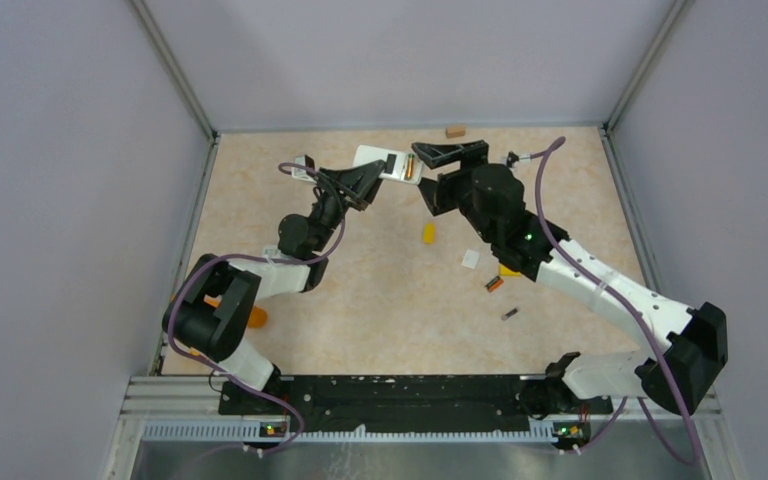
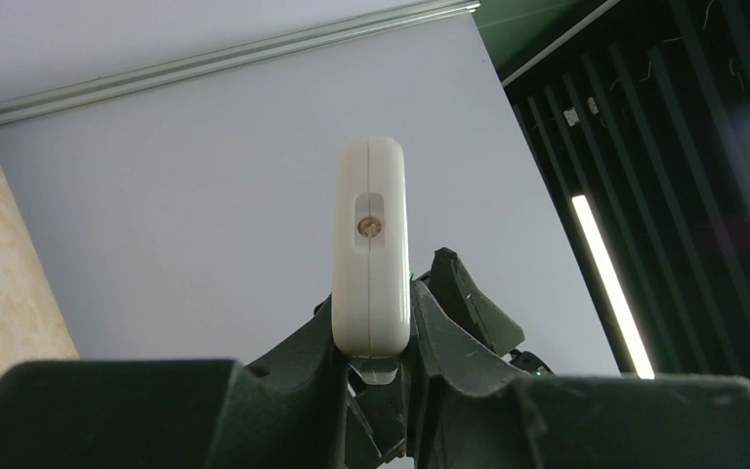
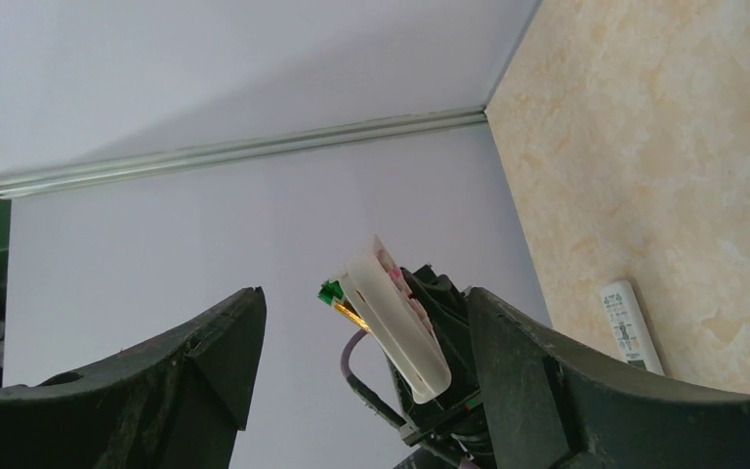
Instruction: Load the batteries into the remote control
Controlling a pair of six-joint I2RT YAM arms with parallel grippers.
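Note:
High above the table, my left gripper is shut on a white remote control. In the left wrist view the remote shows end-on, upright between the fingers. Its open back faces up in the top view, with a gold-coloured battery visible at the right end. My right gripper is part open at that end, its fingers apart on either side. Between them in the right wrist view, the remote stands tilted and clear of both fingers; a gold strip, apparently a battery, shows along its side.
Loose batteries and a small grey piece lie at the table's right. A white square and a yellow block lie nearby. Another white remote rests on the table. The front middle is free.

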